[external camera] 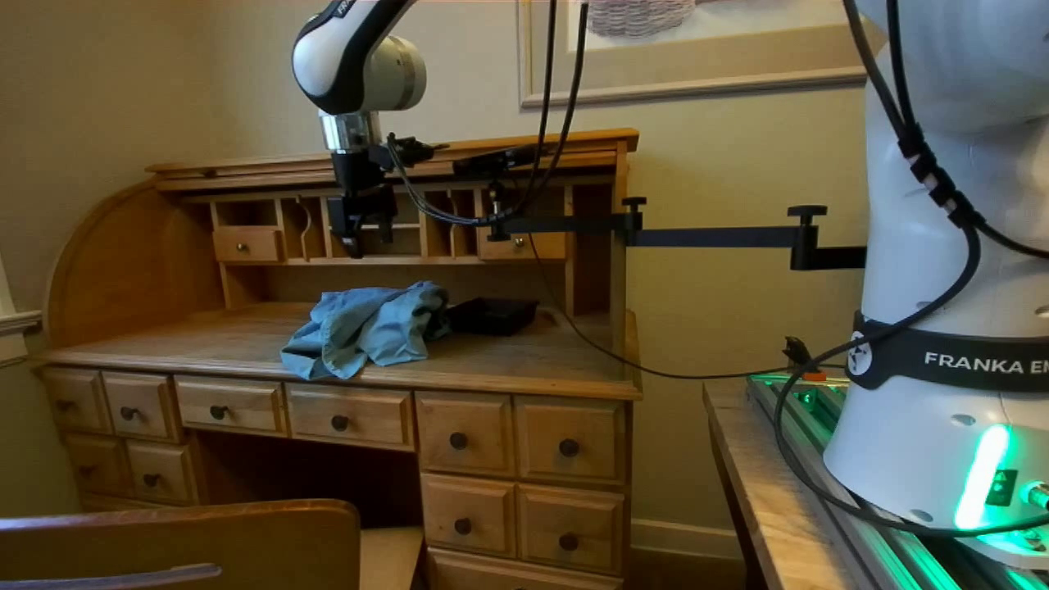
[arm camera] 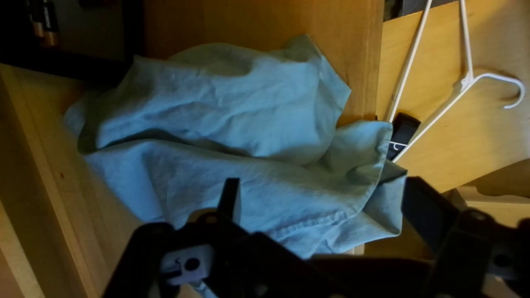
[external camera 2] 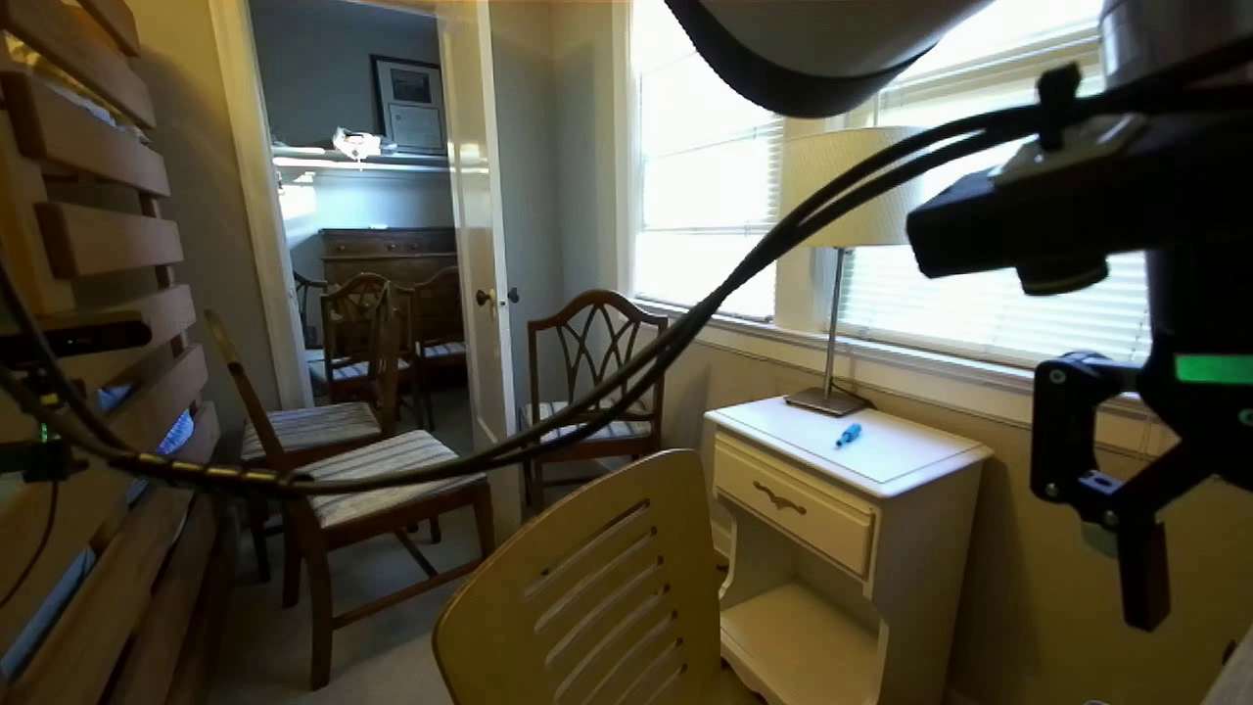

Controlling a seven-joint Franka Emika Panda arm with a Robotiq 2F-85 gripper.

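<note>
A rumpled light-blue cloth (external camera: 369,329) lies on the wooden desktop, a fold of it reaching over the front edge. My gripper (external camera: 361,241) hangs well above it, pointing down, in front of the desk's cubbyholes. Seen from the wrist, the cloth (arm camera: 238,129) fills the middle of the picture. The gripper is open there, its dark fingers (arm camera: 229,201) wide apart with nothing held. Exterior view 2 shows only part of the gripper at the right edge, with one finger (external camera 2: 1142,576) visible.
Beside the cloth on the desktop sits a black tray (external camera: 492,315), with batteries (arm camera: 49,25) in it. A white hanger (arm camera: 467,82) rests on a lower wooden surface. A camera bar (external camera: 713,237) reaches across the desk's right side. A chair (external camera: 187,541) stands in front.
</note>
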